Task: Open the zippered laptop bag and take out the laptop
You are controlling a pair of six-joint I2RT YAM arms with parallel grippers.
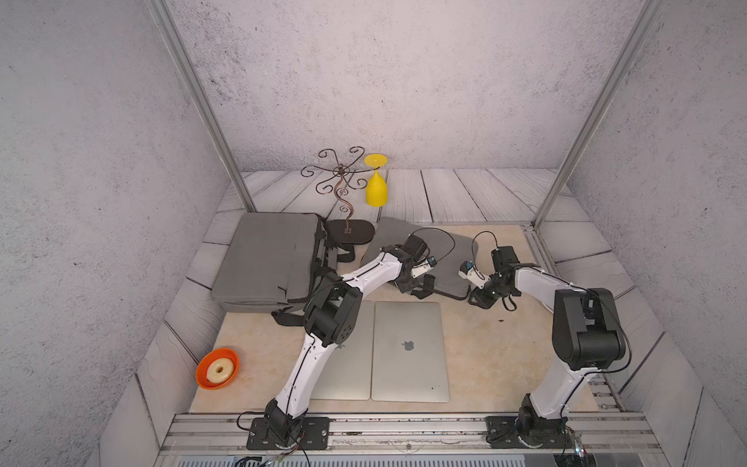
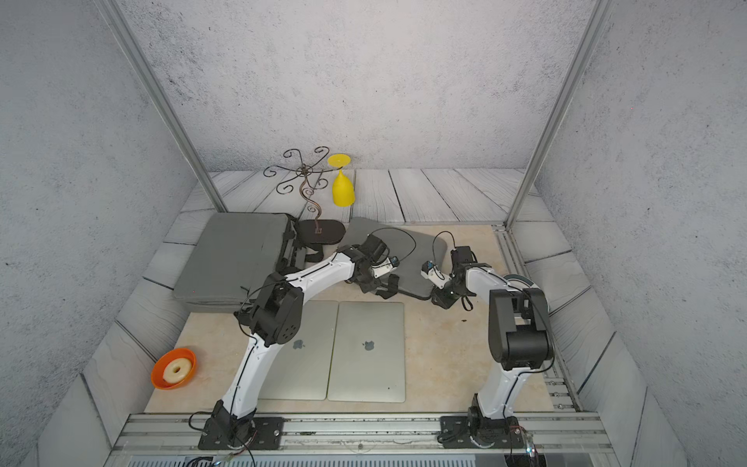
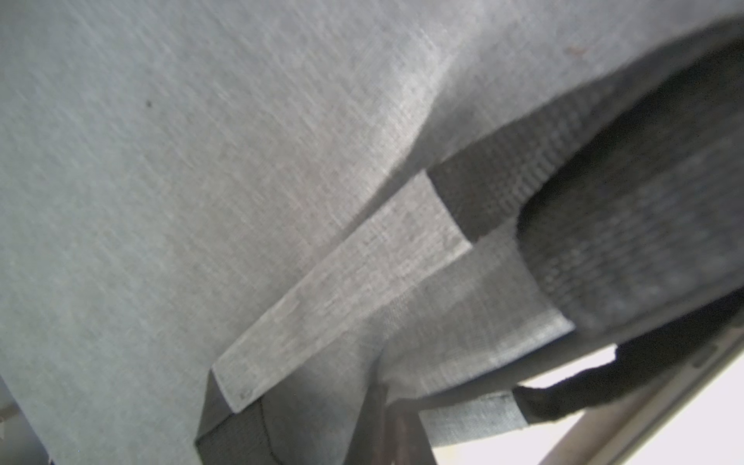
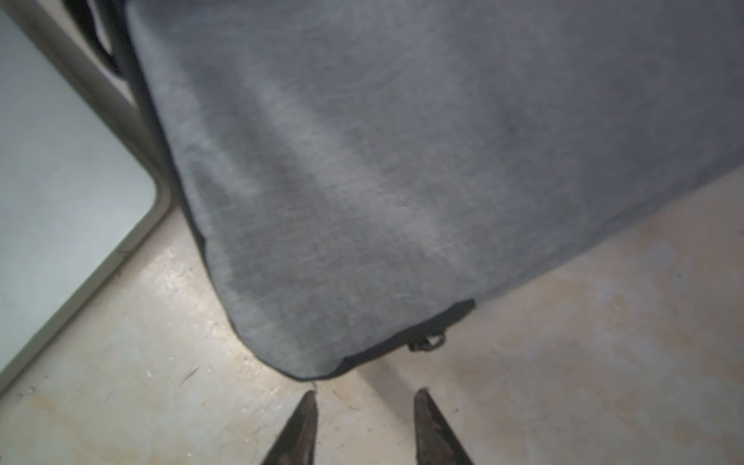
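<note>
The flat grey laptop bag (image 1: 447, 260) lies at the back centre, one rounded corner toward my right arm. In the right wrist view its dark zipper edge (image 4: 387, 341) shows a small metal pull (image 4: 427, 341). Just off that corner, my right gripper is open with nothing between its fingers, the pull a little beyond them. At the bag's front edge, by the handle strap (image 3: 341, 290), my left gripper is shut with its tips against the grey fabric. Whether a fabric edge is pinched there cannot be made out. No laptop shows inside the bag.
Two silver laptops (image 1: 408, 350) lie side by side in front. A bulky grey case (image 1: 268, 257) stands left, beside a metal stand (image 1: 348, 231) bearing a yellow goblet (image 1: 376, 190). An orange bowl (image 1: 204, 373) holds a ring-shaped item. Front right is clear.
</note>
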